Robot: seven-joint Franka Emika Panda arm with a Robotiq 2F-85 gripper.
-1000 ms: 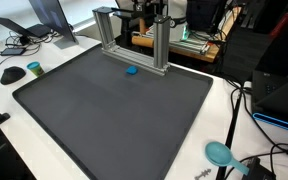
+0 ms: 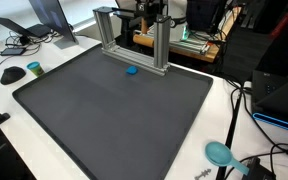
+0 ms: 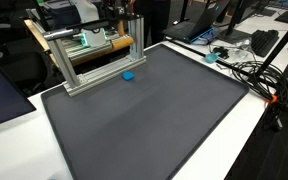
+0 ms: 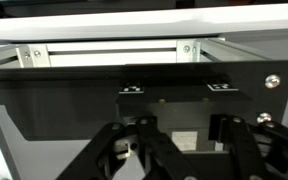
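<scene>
The dark fingers of my gripper reach up from the bottom of the wrist view. They stand apart, with a gap between them, so the gripper looks partly open; no held object shows in the gap. Just ahead of the fingertips, a long black panel [image 4: 59,108] crosses the view, close to the gripper; whether they touch I cannot tell. In the outside views a silver metal frame [image 2: 134,58] stands at the mat's far edge, and a small blue object [image 2: 132,70] lies on the dark mat [image 2: 104,115] at its foot. The gripper is hard to make out there.
Most of the mat is bare. At the far left of exterior view 1 are a green-blue cup [image 2: 35,68], a small black object [image 2: 13,75] and a laptop [image 2: 28,30]. A teal round object [image 2: 222,155] lies beside cables at the lower right.
</scene>
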